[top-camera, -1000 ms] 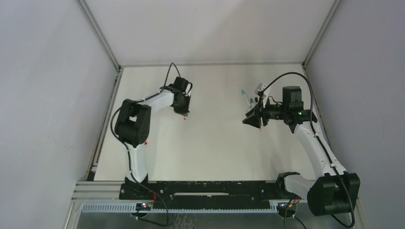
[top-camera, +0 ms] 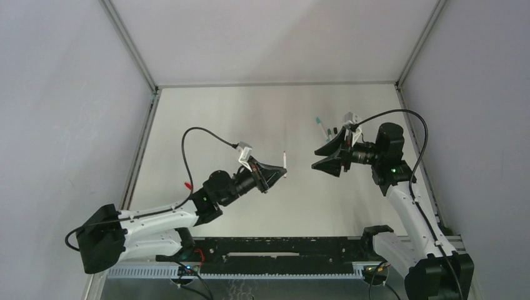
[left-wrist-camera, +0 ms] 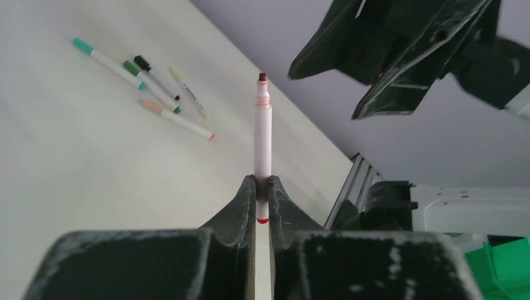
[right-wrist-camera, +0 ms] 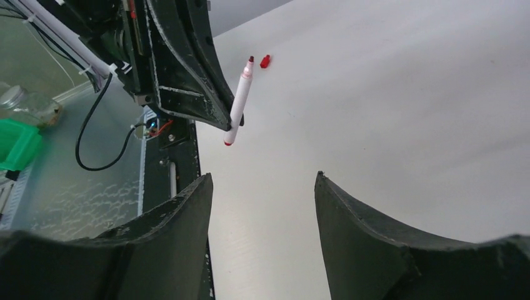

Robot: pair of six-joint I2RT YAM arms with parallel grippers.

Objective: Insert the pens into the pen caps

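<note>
Upright between the fingertips of my left gripper is a white pen (left-wrist-camera: 262, 140), its dark red tip bare and its red end just below the fingers. The top view shows this gripper (top-camera: 285, 170) left of my right gripper (top-camera: 317, 159), with a gap between them. My right gripper stands open with nothing between its fingers. A small red cap (right-wrist-camera: 265, 61) lies on the table beyond the left arm; the left arm partly covers that cap (top-camera: 188, 185) from above.
Capped pens lie at the table's right side: a teal one (left-wrist-camera: 112, 64), a green one (left-wrist-camera: 153, 87), a black one (left-wrist-camera: 156, 78), a yellow one (left-wrist-camera: 189, 92) and a peach one (left-wrist-camera: 178, 120). The middle of the white table (top-camera: 250, 112) is bare.
The left arm has swung right and toward the front, bringing the pen upright near the right gripper. The right arm has shifted slightly, and its fingers now stand wide.
</note>
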